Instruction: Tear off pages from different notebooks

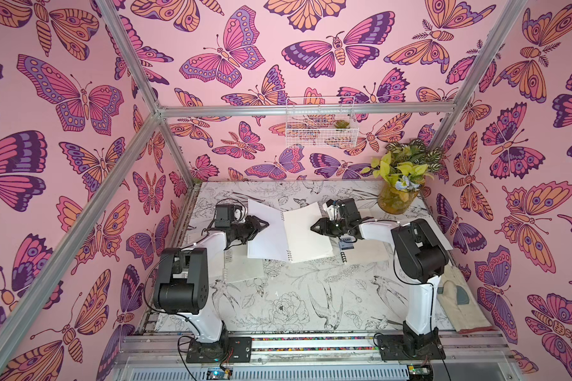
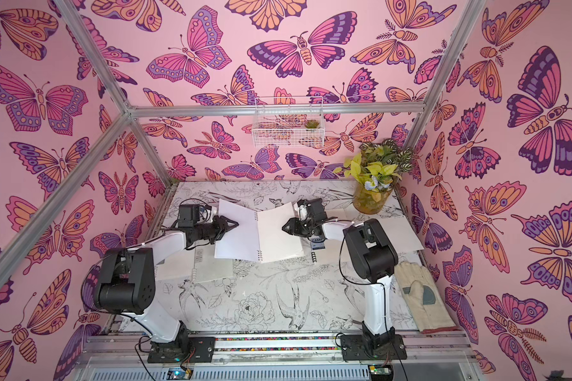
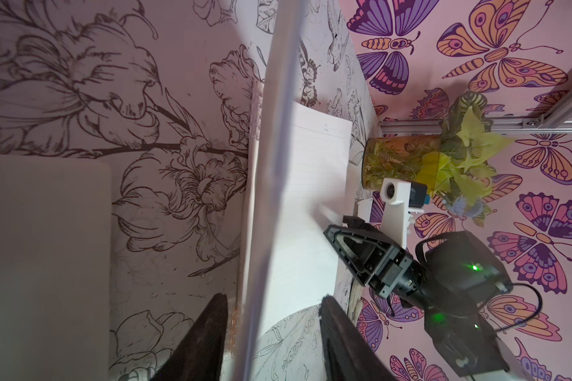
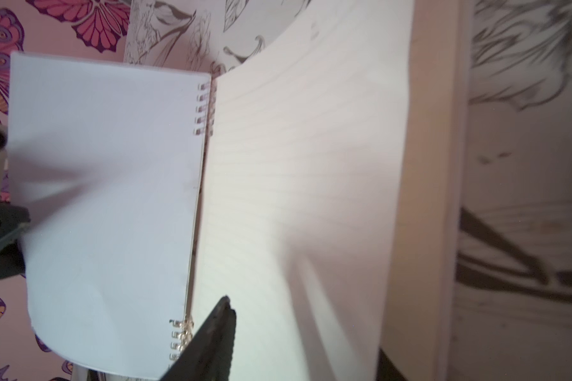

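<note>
A spiral notebook lies open mid-table, its white left leaf [image 1: 268,240] raised and its cream right page [image 1: 303,233] flatter. My left gripper [image 1: 264,223] is at the left leaf's outer edge. In the left wrist view that leaf stands edge-on between its dark fingers, which are apart. On the other side, my right gripper [image 1: 315,228] is open over the right page's outer edge. The right wrist view shows the page edge [image 4: 387,254] bowed up off the sheets below, running between its fingers; one finger is mostly hidden.
A greenish notebook [image 1: 244,268] lies at the front left and another notebook [image 1: 366,255] under the right arm. The potted plant [image 1: 397,200] stands at the back right, a work glove [image 1: 462,298] at the right edge. The front middle table is clear.
</note>
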